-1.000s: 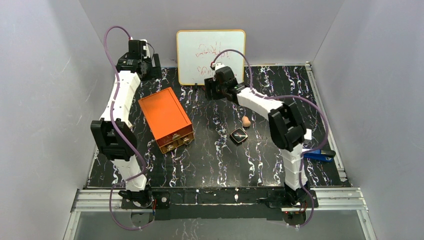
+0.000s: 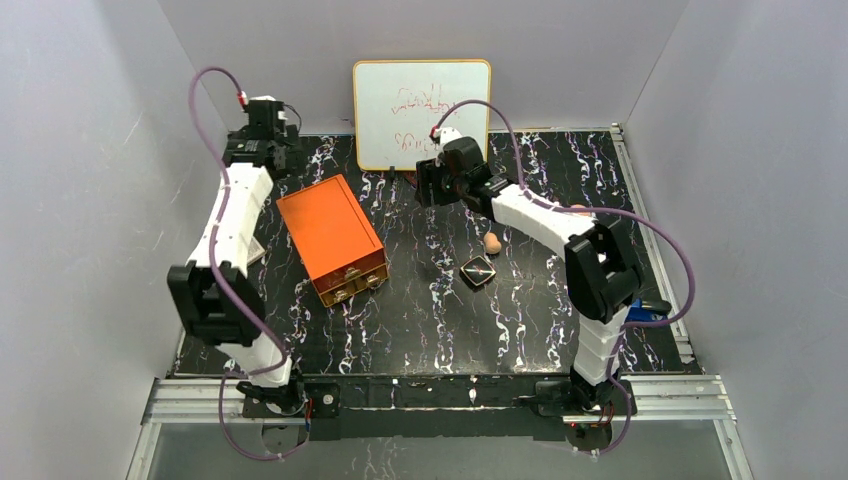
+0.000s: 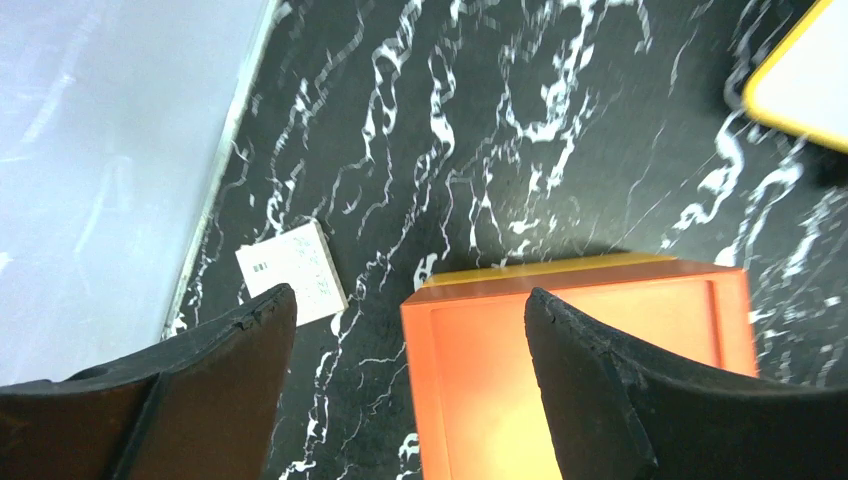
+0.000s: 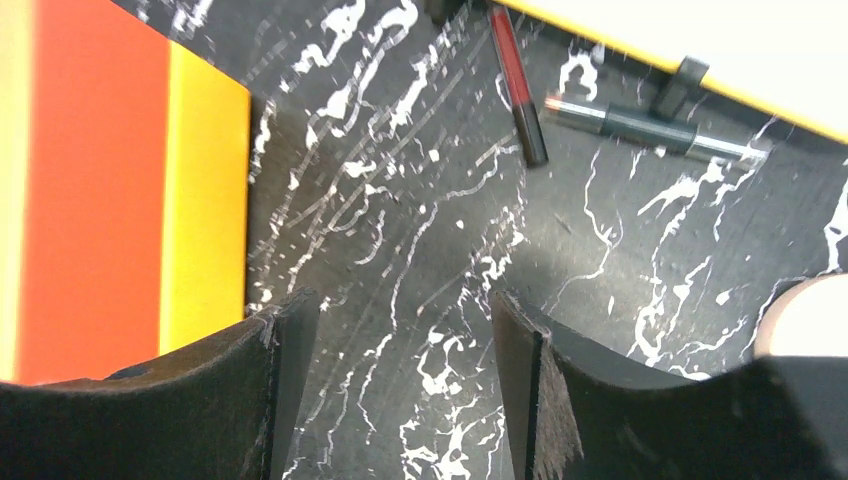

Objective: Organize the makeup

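An orange drawer box (image 2: 326, 226) with small front drawers stands left of centre. My left gripper hangs open and empty over its back end, at the top left of the top view. My right gripper is open and empty over bare table right of the box. In the right wrist view a red-and-black tube (image 4: 515, 75) and a dark-and-silver tube (image 4: 650, 129) lie by the whiteboard foot. A round pale item (image 4: 805, 320) sits at right. A beige sponge (image 2: 492, 243) and a square black compact (image 2: 478, 270) lie centre-right.
A whiteboard (image 2: 421, 110) stands at the back. A white square (image 3: 290, 275) lies left of the box. A blue stapler (image 2: 643, 311) is at the far right, partly behind my right arm. The front middle of the table is clear.
Both arms have shifted: the left gripper has moved left and toward the front, and the right gripper slightly right. The objects on the table have not visibly moved.
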